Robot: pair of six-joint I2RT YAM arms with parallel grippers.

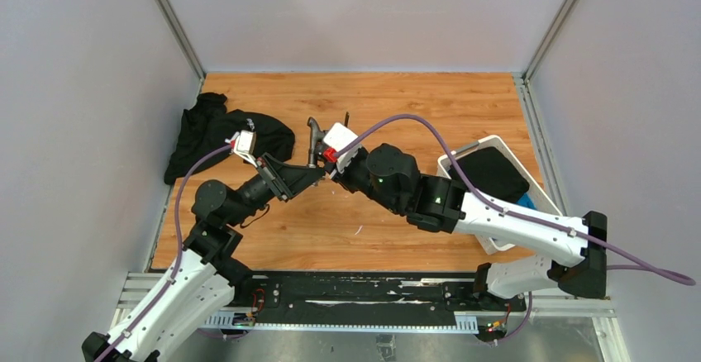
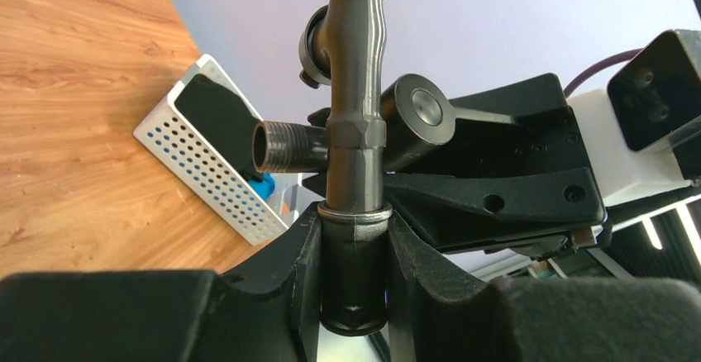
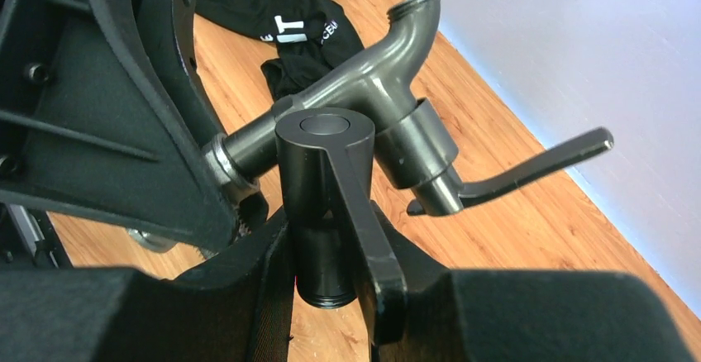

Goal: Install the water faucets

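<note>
My left gripper is shut on the base of a grey metal faucet, which stands out with spout and lever, seen also in the right wrist view [image 3: 364, 89]. My right gripper holds a dark cylindrical valve [image 3: 322, 188] with a flat lever between its fingers. The valve is right beside the faucet's pipe; in the left wrist view a threaded end [image 2: 285, 145] shows behind that pipe. In the top view the two grippers meet at the middle of the work area, so their exact contact is hidden.
A black cloth [image 1: 198, 130] lies at the back left. A white perforated bin [image 1: 522, 164] with dark cloth and a blue item stands at the right. The wooden floor [image 1: 380, 97] is clear at the back and front middle.
</note>
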